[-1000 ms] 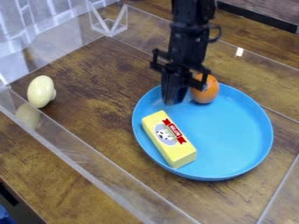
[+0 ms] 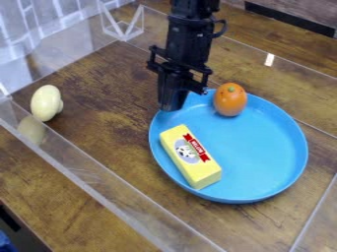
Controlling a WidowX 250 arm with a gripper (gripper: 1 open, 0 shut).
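Note:
My gripper [image 2: 172, 102] is above the back-left rim of a blue plate [image 2: 263, 148], pointing down, its fingers close together with nothing visible between them. On the plate an orange round fruit or vegetable [image 2: 230, 100] lies at the back, right of the gripper, and a yellow box [image 2: 191, 157] with a red and white label lies at the front left.
A white egg-shaped object [image 2: 46, 103] lies on the wooden table [image 2: 93, 177] at the left, beside a clear wall along the edge. The table between it and the plate is clear.
My gripper and arm have moved slightly left and back from over the plate. The objects on the table look unmoved.

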